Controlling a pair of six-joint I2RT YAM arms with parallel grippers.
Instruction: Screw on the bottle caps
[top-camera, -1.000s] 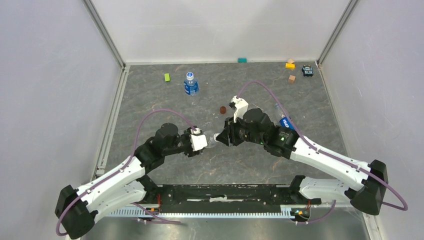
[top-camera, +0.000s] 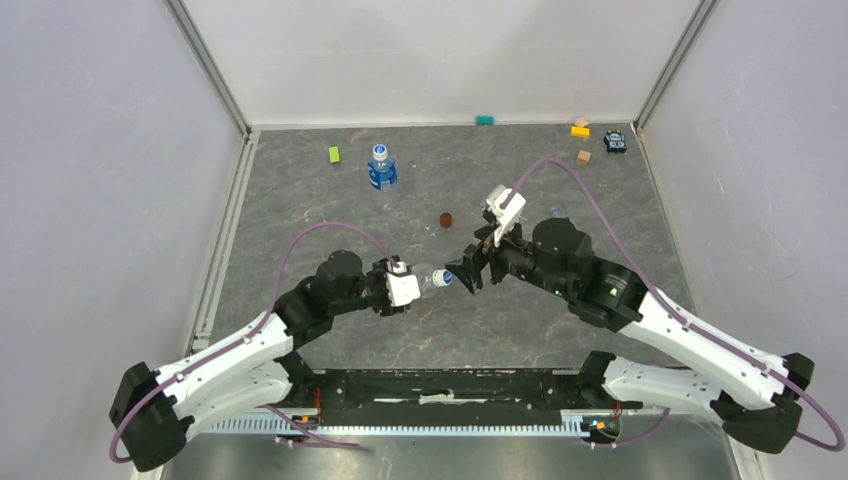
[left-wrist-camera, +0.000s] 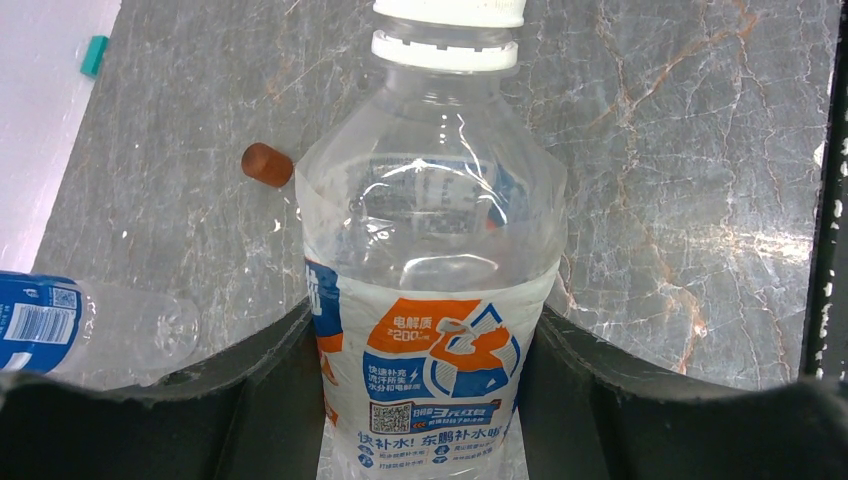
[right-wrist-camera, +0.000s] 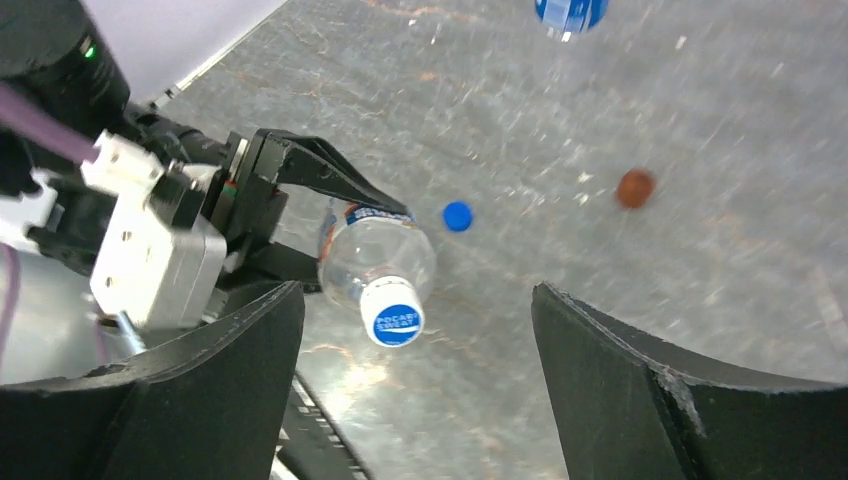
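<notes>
My left gripper (top-camera: 398, 283) is shut on a clear bottle (left-wrist-camera: 430, 220) with an orange and blue label, held sideways; a white cap (right-wrist-camera: 397, 315) with a blue top sits on its neck. My right gripper (top-camera: 478, 268) is open, off to the right of that cap, with nothing between its fingers. A blue-labelled bottle (top-camera: 382, 168) stands at the back with a cap on top. Another bottle (left-wrist-camera: 90, 325) lies at the right of the table, mostly hidden by the right arm in the top view. A loose blue cap (right-wrist-camera: 457, 216) shows in the right wrist view.
A brown cylinder (top-camera: 446, 219) stands mid-table. A green block (top-camera: 334, 154), teal block (top-camera: 485, 120), yellow block (top-camera: 580, 132), wooden blocks and a toy car (top-camera: 615, 141) lie toward the back. The front middle is clear.
My right gripper has pulled back and turned to the right, uncovering the cap on the held bottle. The left gripper and bottle have stayed nearly still.
</notes>
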